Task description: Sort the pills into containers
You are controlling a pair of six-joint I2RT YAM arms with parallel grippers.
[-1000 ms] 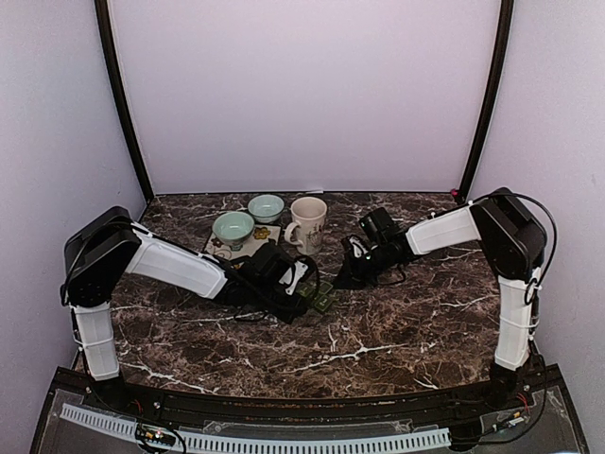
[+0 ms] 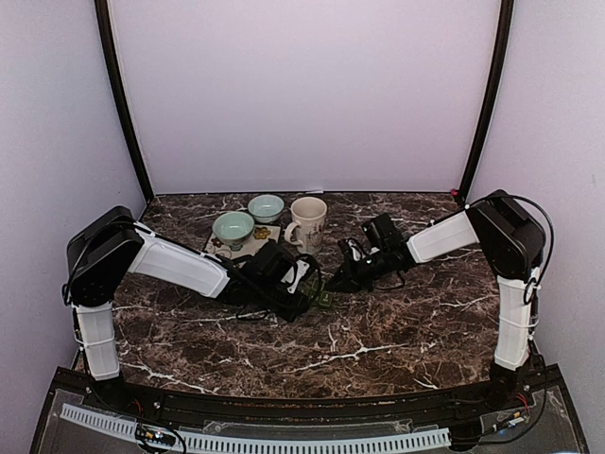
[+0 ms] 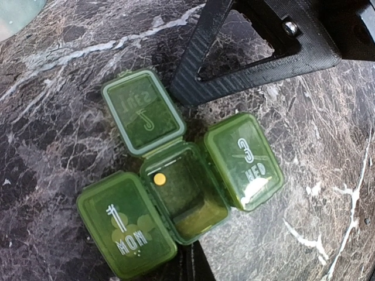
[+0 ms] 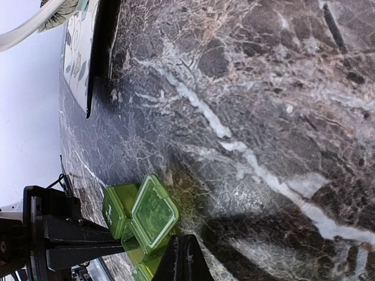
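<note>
A green pill organizer (image 2: 324,297) lies on the marble surface between my grippers. In the left wrist view, its MON compartment (image 3: 126,225) is closed with several pills inside, the TUE lid (image 3: 143,111) stands open over a compartment holding one yellow pill (image 3: 159,179), and the WED compartment (image 3: 243,161) is closed. My left gripper is shut at the organizer's edge. My right gripper is shut just beside the organizer, by the open lid.
Two pale bowls (image 2: 233,228) (image 2: 266,208) and a mug (image 2: 308,219) stand at the back left, near a patterned tray (image 2: 219,248). The front and right of the surface are clear.
The organizer has shifted and turned slightly between the grippers, and the right arm has moved a little.
</note>
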